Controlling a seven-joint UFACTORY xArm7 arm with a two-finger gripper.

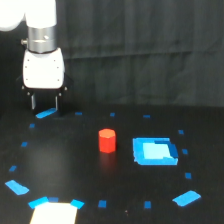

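Observation:
A red block with a hexagonal outline sits alone near the middle of the black table. To its right is a blue square tray-like object with a white patch inside. At the upper left, my gripper points downward, well away from both. Its two dark fingers stand apart, and nothing shows between them. The dark background makes the fingertips hard to make out.
Small blue marks dot the table. Larger light-blue strips lie at the left and the lower right. A pale object is cut off by the bottom edge. Dark curtains hang behind.

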